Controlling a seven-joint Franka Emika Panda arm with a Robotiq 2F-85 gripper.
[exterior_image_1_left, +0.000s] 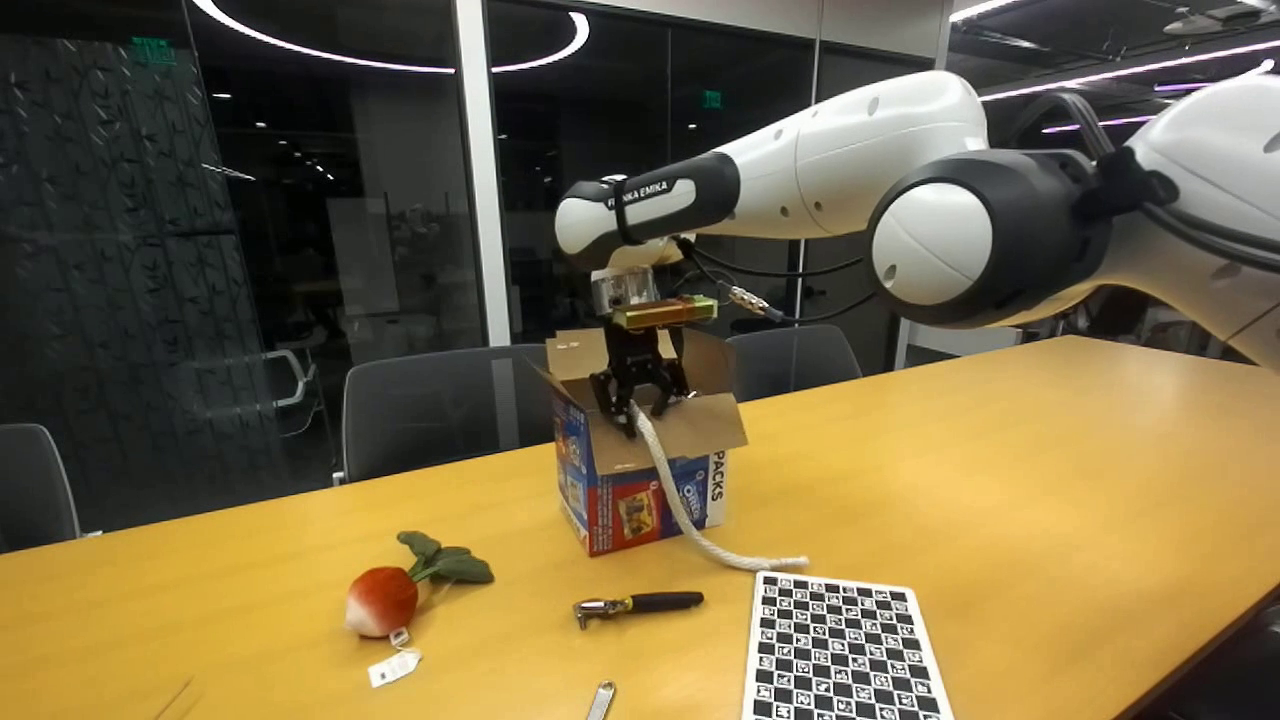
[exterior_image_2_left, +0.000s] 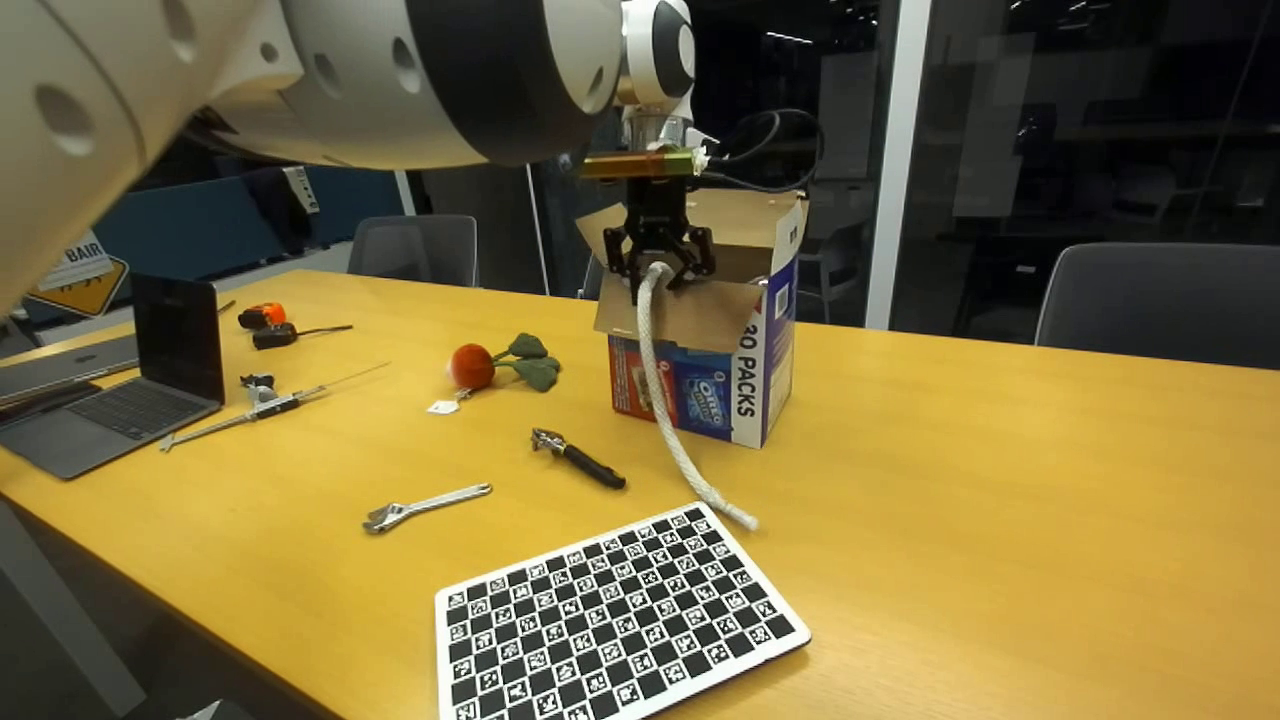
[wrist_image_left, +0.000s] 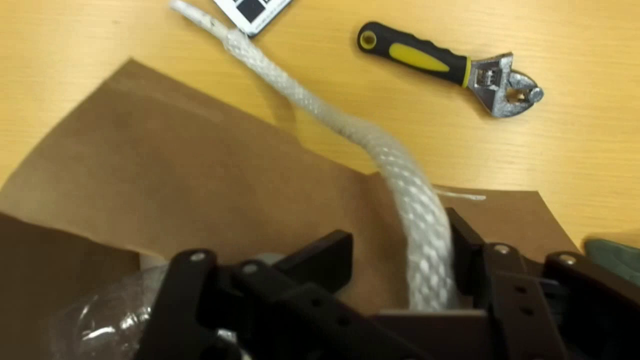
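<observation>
A white braided rope drapes from the cardboard box's front flap down to the table, its free end lying by the checkered board. My gripper is over the open box, with its fingers part open. In the wrist view the rope passes between the fingers, close to the right finger, while a gap separates it from the left finger. Exterior view 2 also has the rope hanging down from the front flap. The rope's upper end is hidden.
The checkered board, a black-handled tool, a wrench and a toy radish lie in front of the box. Clear plastic shows inside the box. The table's right side is free in exterior view 1.
</observation>
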